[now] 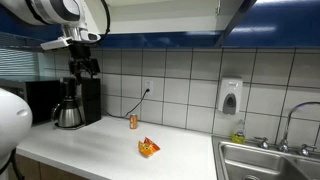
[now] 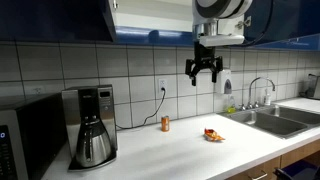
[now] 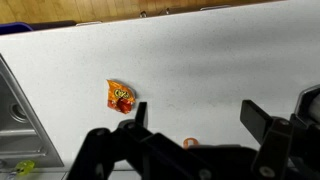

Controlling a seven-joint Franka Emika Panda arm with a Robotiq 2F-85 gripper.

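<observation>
My gripper is open, its two black fingers spread wide with nothing between them. It hangs high over the white counter; in the second exterior view the gripper points downward at about the level of the wall dispenser. A crumpled orange-and-red snack packet lies on the counter, left of the fingers in the wrist view; both exterior views show this packet well below the gripper. Closer to the tiled wall stands a small orange can, partly hidden by the gripper in the wrist view.
A coffee maker with a steel jug stands beside a dark microwave. At the opposite end are the sink, its faucet and a yellow-green bottle. Blue-edged cabinets overhang the counter, whose middle is largely clear.
</observation>
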